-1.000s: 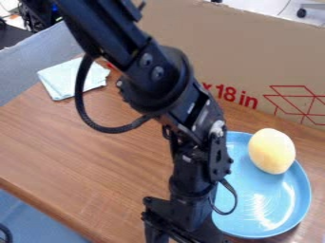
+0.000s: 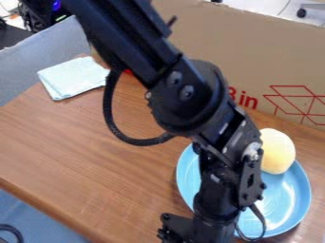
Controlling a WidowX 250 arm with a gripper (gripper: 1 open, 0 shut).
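My black arm reaches down from the top left to the lower middle, where the gripper (image 2: 191, 232) is at the bottom edge, over the near left side of a blue plate (image 2: 290, 201). Its fingertips are too dark and cropped to tell open from shut. A pale yellow rounded object (image 2: 276, 147) sits on the back of the plate, partly behind the arm.
A folded white cloth (image 2: 72, 78) lies at the table's back left. A cardboard box (image 2: 260, 71) walls off the back. The left part of the wooden table (image 2: 76, 147) is clear, with its edge at lower left.
Compared with about a second ago, the arm has moved right and now covers more of the plate and part of the yellow object.
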